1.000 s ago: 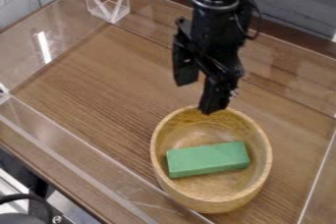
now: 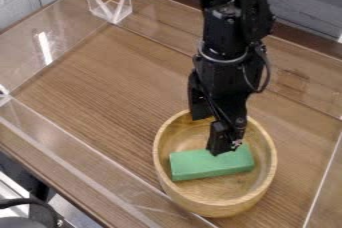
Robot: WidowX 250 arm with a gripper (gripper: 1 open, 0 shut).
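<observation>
A round wooden bowl [image 2: 217, 194] sits at the lower middle of the table with a green rectangular block [image 2: 210, 163] lying in it. My black gripper [image 2: 210, 112] hangs over the back part of the bowl, just above and behind the block, its fingers pointing down and standing open. The arm hides part of the bowl's back rim.
The wooden table [image 2: 94, 92] is clear to the left of the bowl. A small clear plastic corner piece stands at the back left. The table's back edge runs behind the arm, and a black cable or part shows at the bottom left.
My gripper has moved down and toward the camera, from behind the bowl to over its back part, near the green block. The block and bowl look unmoved.
</observation>
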